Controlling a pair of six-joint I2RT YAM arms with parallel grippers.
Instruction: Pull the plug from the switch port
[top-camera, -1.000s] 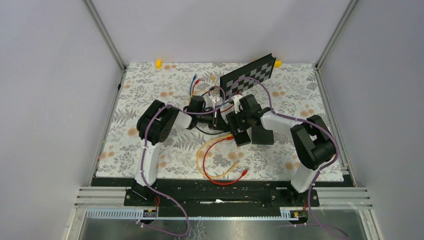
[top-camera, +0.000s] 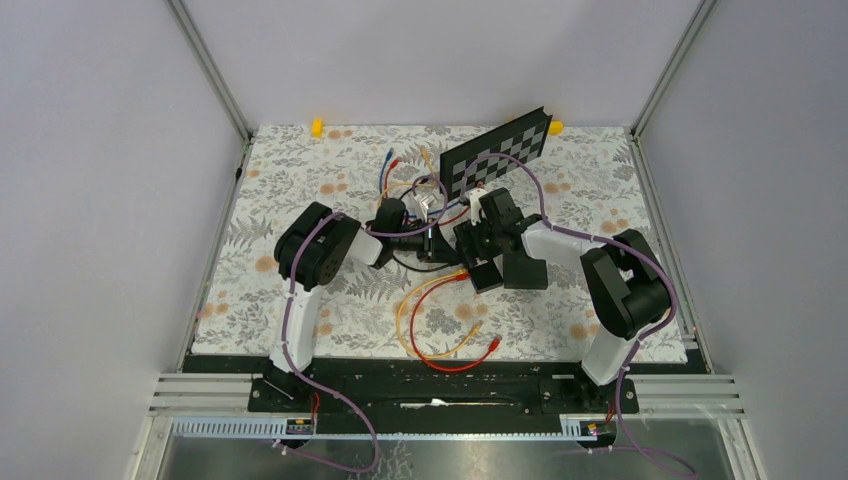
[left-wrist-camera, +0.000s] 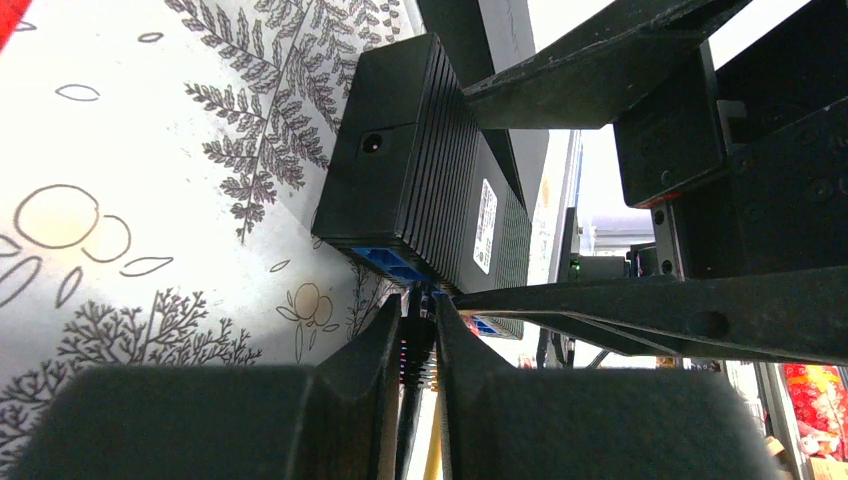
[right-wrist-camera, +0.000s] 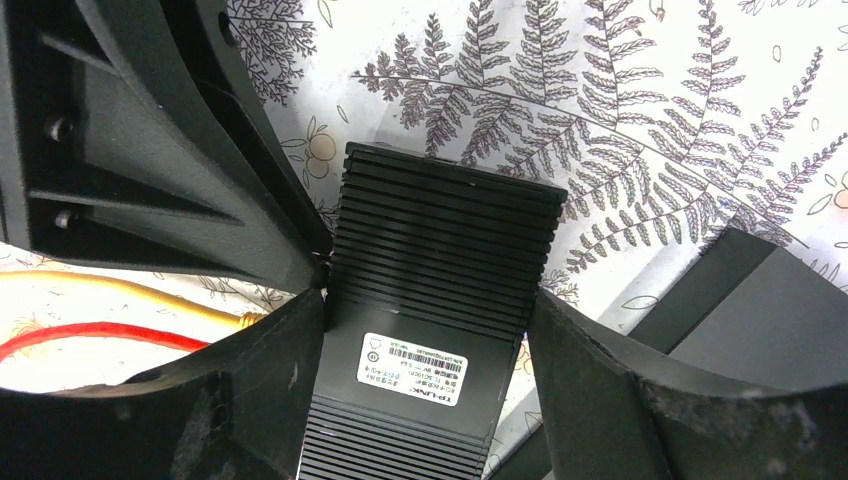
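Observation:
The black switch (top-camera: 484, 278) lies on the patterned table, its blue ports (left-wrist-camera: 385, 258) facing my left gripper, which is shut on a black plug at the port side, its cable trailing back between the fingers. In the right wrist view the switch (right-wrist-camera: 430, 240) sits between the fingers of my right gripper, one on each long side; whether they press on it is hard to tell. The right gripper is part open around the body.
A dark flat pad (top-camera: 525, 275) lies right of the switch. Yellow and red cables (top-camera: 450, 367) loop toward the front edge. A checkered board (top-camera: 495, 150) and more cables are behind. The table's left and right sides are clear.
My left gripper has shifted very slightly in the top view, and the loose yellow and red cable ends have moved slightly rightward. The right arm looks unchanged.

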